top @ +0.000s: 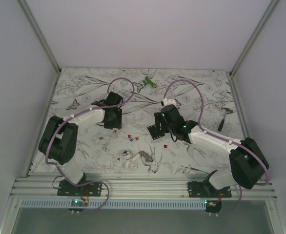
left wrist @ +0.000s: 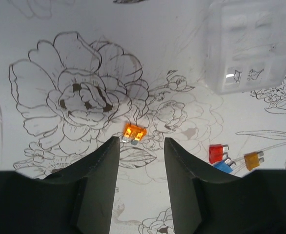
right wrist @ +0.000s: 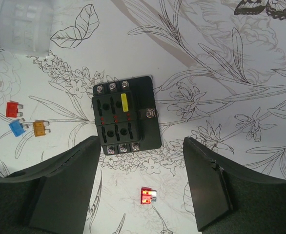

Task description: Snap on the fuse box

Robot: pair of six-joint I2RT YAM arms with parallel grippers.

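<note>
The black fuse box (right wrist: 118,114), with a yellow fuse (right wrist: 124,102) in it, lies on the patterned table. My right gripper is over the fuse box, fingers apart with nothing between them. My left gripper is open just above an orange fuse (left wrist: 134,132), which lies between and beyond its fingertips in the left wrist view. Red (left wrist: 218,153), blue (left wrist: 223,165) and amber (left wrist: 252,161) fuses lie loose to its right. Another red fuse (right wrist: 148,195) lies in front of the fuse box.
A translucent container (left wrist: 248,48) stands between the arms. A hammer (top: 224,116) lies at the right, a green tool (top: 148,82) at the back, and other items (top: 145,157) at the front.
</note>
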